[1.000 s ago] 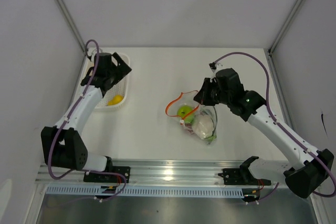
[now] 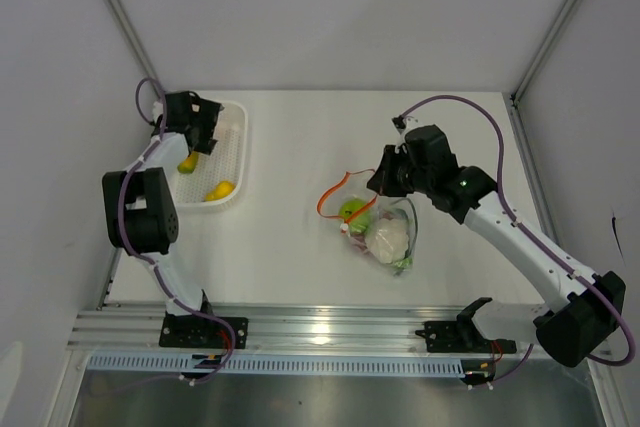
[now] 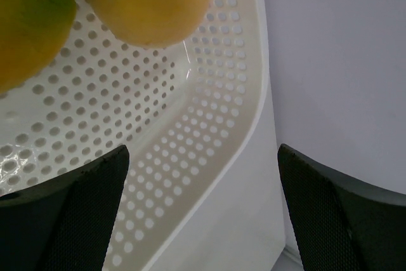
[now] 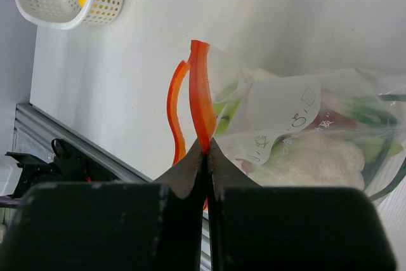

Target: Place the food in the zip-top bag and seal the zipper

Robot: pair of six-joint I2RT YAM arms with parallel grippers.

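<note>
A clear zip top bag (image 2: 387, 237) with an orange-red zipper (image 2: 329, 199) lies right of the table's middle, its mouth spread apart. Inside it show a green item (image 2: 354, 214) and a pale, round one. My right gripper is shut at the bag's mouth, the orange strip rising from its fingertips; just how the film sits between them is hard to see. Over the white basket (image 2: 238, 152), my left gripper hangs open and empty. Yellow food (image 3: 149, 4) and a second, yellow-green piece (image 3: 28, 26) lie in the basket beyond its fingers.
The perforated basket's wall (image 3: 254, 80) curves between the left fingers in the wrist view. A side wall stands close left of the basket. Bare table (image 2: 285, 167) lies between basket and bag.
My left gripper has moved left and toward the back over the basket, baring more of the food there. The right arm shifted slightly; the bag has barely moved.
</note>
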